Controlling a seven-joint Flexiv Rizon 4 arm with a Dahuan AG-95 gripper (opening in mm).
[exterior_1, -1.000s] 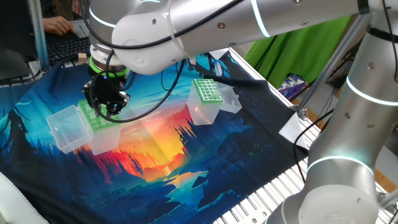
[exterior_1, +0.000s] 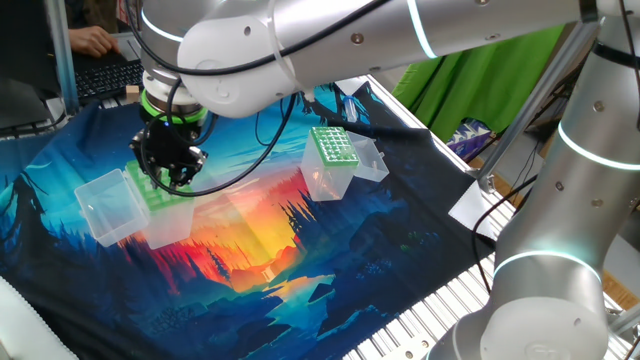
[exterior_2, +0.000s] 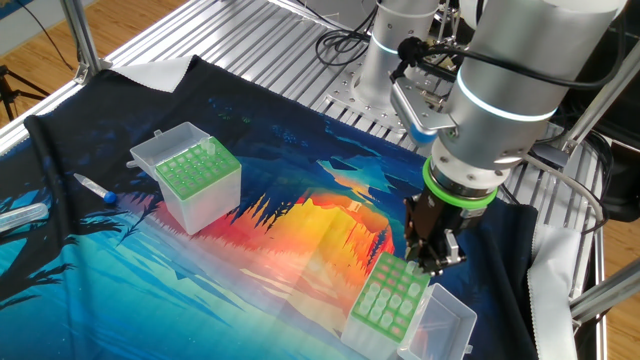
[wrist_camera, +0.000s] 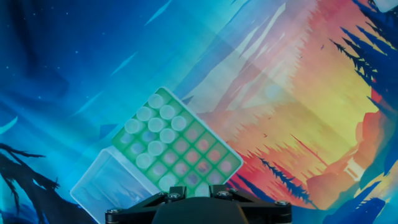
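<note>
A clear tube box with a green grid top (exterior_2: 385, 300) stands on the cloth. In the wrist view several white-capped tubes (wrist_camera: 155, 148) fill part of its grid, and the other cells look pinkish and capless. My gripper is at the box's near corner. Its fingers (wrist_camera: 178, 192) stand apart with a pale cap (wrist_camera: 203, 188) visible between them; whether they touch it is unclear. In exterior view 1 the dark gripper (exterior_1: 178, 165) covers part of this box. A second green-topped box (exterior_2: 200, 180) stands apart, with one pale cap (exterior_2: 208, 146) raised at its far edge.
Open clear lids (exterior_2: 445, 318) hang beside both boxes. A blue-ended tube (exterior_2: 97, 190) lies on the cloth near the second box. Printed cloth between the boxes is clear. A loose black cable (exterior_1: 250, 170) loops from the arm.
The arm's cable loop and the gripper have shifted very slightly. Both boxes stay where they were.
</note>
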